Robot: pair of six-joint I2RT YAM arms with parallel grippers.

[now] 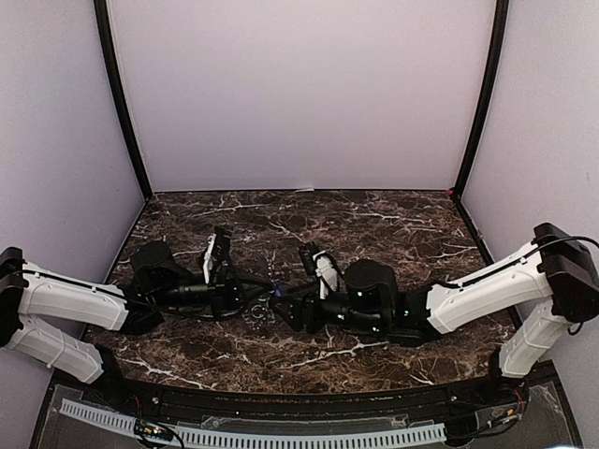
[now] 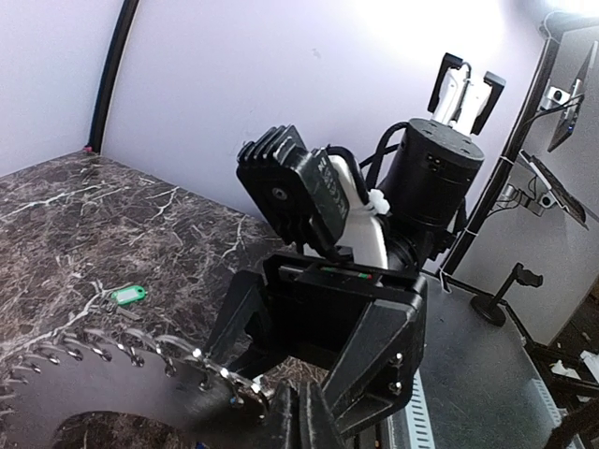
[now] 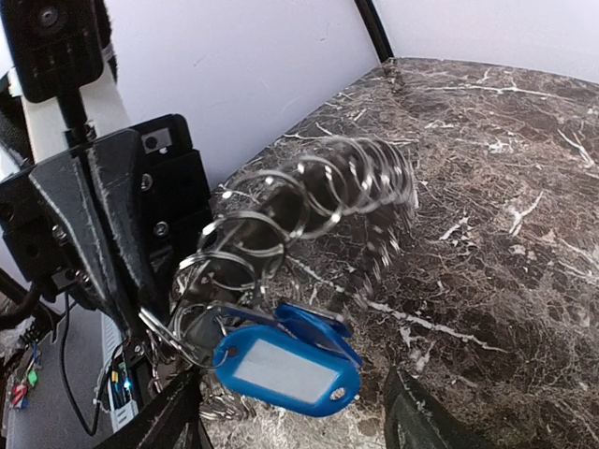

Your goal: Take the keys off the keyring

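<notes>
A clear spiral coil keyring [image 3: 253, 224] hangs from my left gripper, whose fingertips are shut on its thin end. A blue key tag [image 3: 285, 371] with a white label dangles on the coil's near side, close to the left fingertips. My right gripper stands open, one finger on either side of the blue tag and not closed on it. From above, both grippers meet near the table's middle, with only a bit of the blue tag [image 1: 278, 292] showing between them. A green key tag [image 2: 129, 295] lies apart on the table.
The dark marbled table [image 1: 309, 220] is free at the back and along the front. The far end of the coil swings blurred in the right wrist view. White panels [image 1: 299, 94] stand behind and at the sides.
</notes>
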